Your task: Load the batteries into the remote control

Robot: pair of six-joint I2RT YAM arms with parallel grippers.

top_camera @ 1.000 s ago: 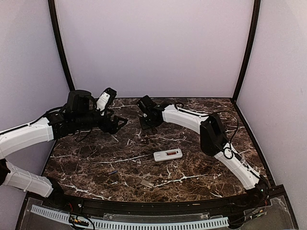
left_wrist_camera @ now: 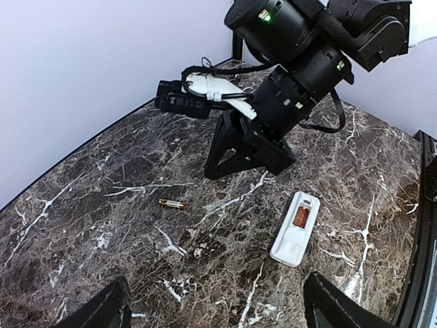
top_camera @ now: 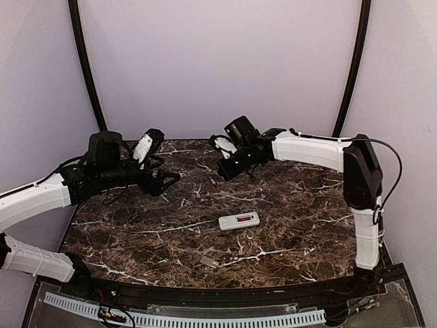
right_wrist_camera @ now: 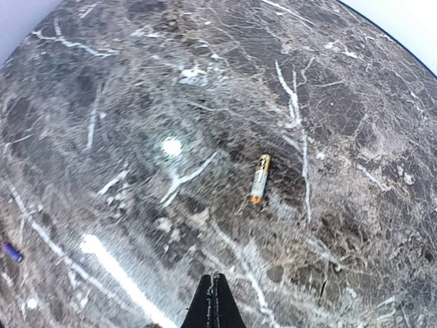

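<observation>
The white remote control (top_camera: 239, 221) lies on the dark marbled table, and the left wrist view shows a reddish-brown recess (left_wrist_camera: 300, 216) in its top; I cannot tell whether a battery is inside. A gold-and-silver battery (right_wrist_camera: 260, 179) lies loose on the table, ahead of my right gripper and apart from it. That gripper is shut, and nothing shows between its fingertips. A blue-purple battery (right_wrist_camera: 11, 251) rests farther off, at the left edge of the right wrist view. My left gripper (top_camera: 168, 183) hangs over the table's left part, open, its fingers (left_wrist_camera: 109, 307) wide apart and empty.
A small flat greyish piece (top_camera: 209, 262), perhaps the cover, lies near the front edge. The table's right side is clear. My right arm (left_wrist_camera: 273, 123) stands above the table behind the remote in the left wrist view.
My right gripper has risen and moved to the right, uncovering the gold-and-silver battery on the table. The left arm has shifted only slightly. The remote has stayed put.
</observation>
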